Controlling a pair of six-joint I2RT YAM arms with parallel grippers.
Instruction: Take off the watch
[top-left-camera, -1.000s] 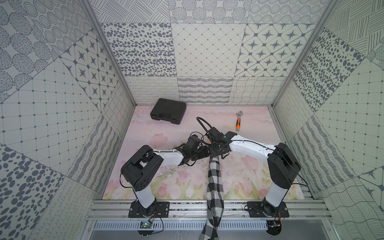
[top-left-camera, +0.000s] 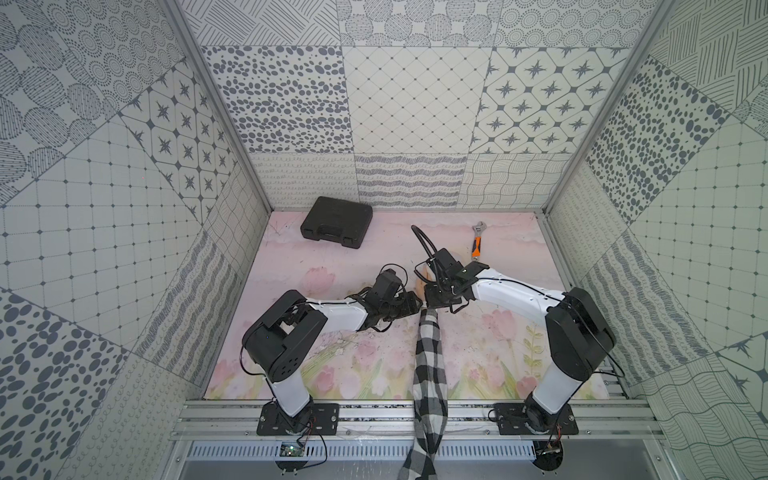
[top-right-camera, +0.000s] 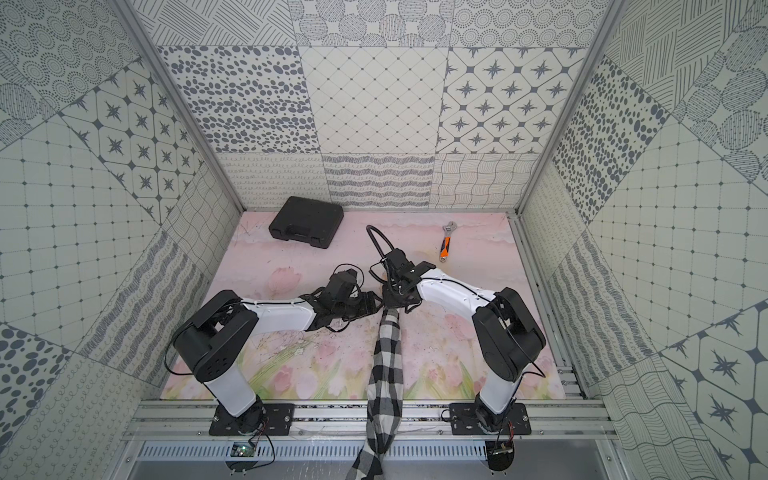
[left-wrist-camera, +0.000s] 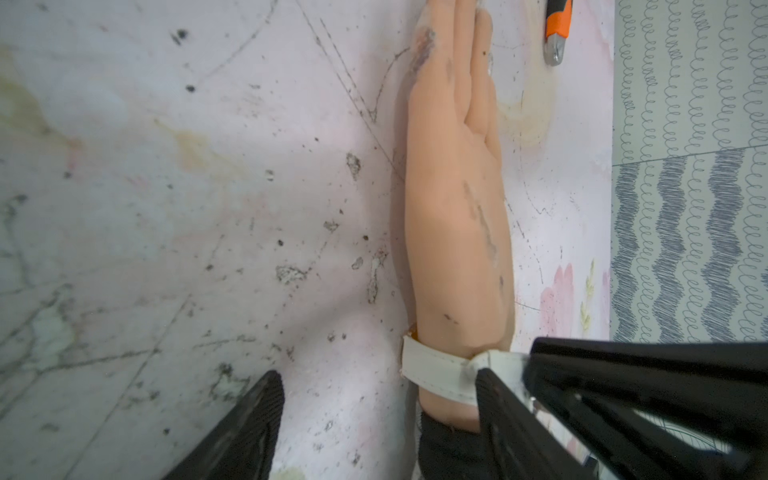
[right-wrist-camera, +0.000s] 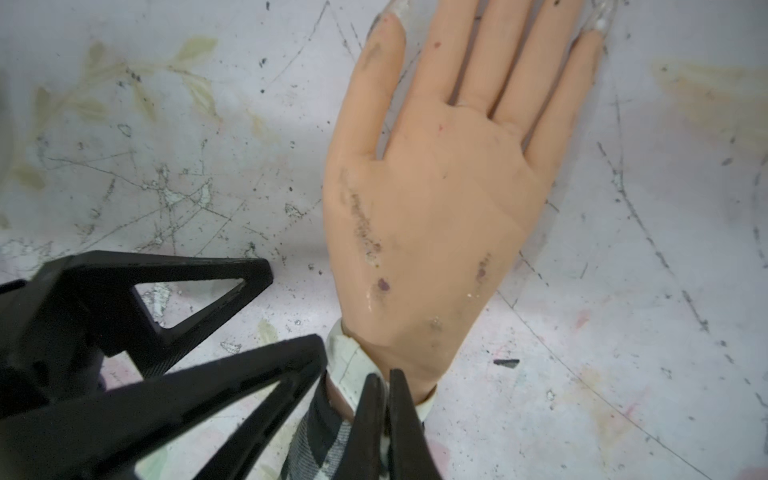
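A mannequin hand (right-wrist-camera: 432, 216) lies on the table, its wrist circled by a white watch strap (left-wrist-camera: 440, 369). The watch face cannot be made out. My right gripper is shut at the wrist; in the left wrist view a white strap end (left-wrist-camera: 508, 370), bent up off the band, meets its tips and appears pinched there. My left gripper stands open on the thumb side, one finger (right-wrist-camera: 300, 356) close against the strap and the other over bare table. From above, both grippers hide the wrist.
A checked sleeve (top-left-camera: 429, 360) runs from the wrist over the front edge. A black case (top-left-camera: 337, 221) sits at the back left, an orange-handled wrench (top-left-camera: 477, 240) at the back right. The table's left and right sides are otherwise clear.
The left arm looks still.
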